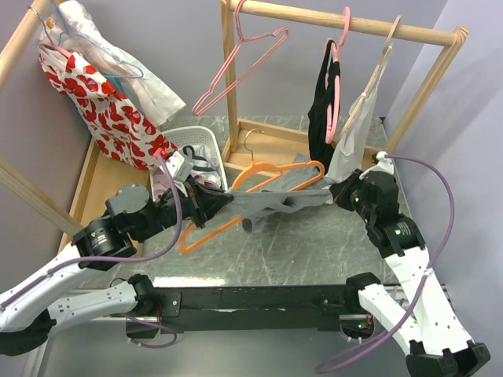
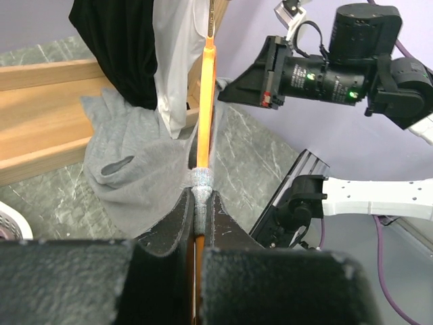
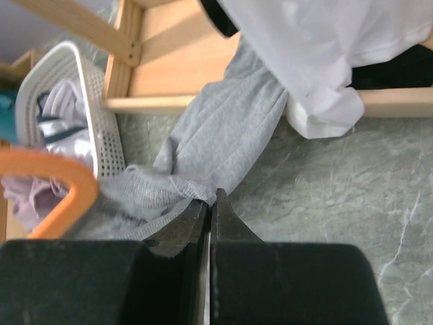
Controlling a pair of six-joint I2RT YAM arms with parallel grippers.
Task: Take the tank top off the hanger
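The orange hanger (image 1: 263, 168) lies slanted above the floor, its metal hook towards the back. The grey tank top (image 1: 275, 203) is still on part of it and stretches in a taut band between both grippers. My left gripper (image 1: 206, 214) is shut on the hanger's orange bar (image 2: 206, 108), where grey fabric (image 2: 201, 179) is bunched round the bar at the fingertips. At the band's other end, my right gripper (image 1: 336, 193) is shut on a thin fold of the tank top (image 3: 193, 189). The loose body of the tank top (image 2: 132, 166) spreads over the floor.
A white basket (image 1: 196, 135) of clothes stands behind the left gripper. The wooden rack (image 1: 354, 25) holds an empty pink hanger (image 1: 236, 61), a black garment (image 1: 322, 110) and a white one (image 1: 357, 129) close to the right gripper. Marble floor (image 1: 314, 251) in front is clear.
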